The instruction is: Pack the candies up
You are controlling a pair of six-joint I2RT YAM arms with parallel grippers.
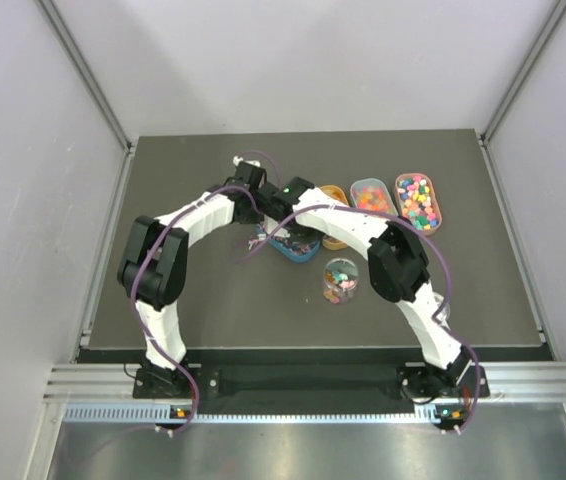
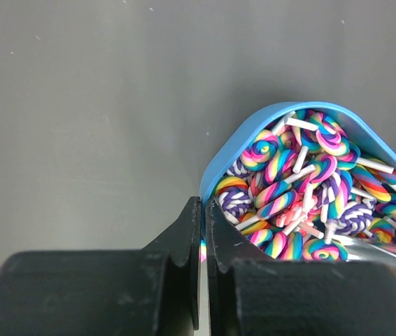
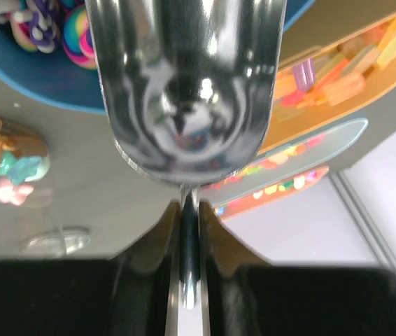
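Colourful swirl lollipop candies [image 2: 324, 175] fill the blue container [image 2: 303, 105], whose rim my left gripper is shut on at its near corner in the left wrist view. In the right wrist view, my right gripper is shut on the thin handle of a shiny metal scoop [image 3: 187, 91]. That scoop reaches over the blue container; the left wrist view shows its edge among the candies at lower right. Both arms hide much of the container from above. A clear round jar [image 1: 340, 281] with some candies in it stands in front of the containers.
An orange container [image 1: 334, 194], a pale container of orange and pink candies [image 1: 371, 197] and an orange-rimmed container of round candies [image 1: 418, 203] stand to the right. Beside the right forearm lies a clear lid [image 1: 440, 308]. Open tabletop [image 1: 253, 315] lies at front left.
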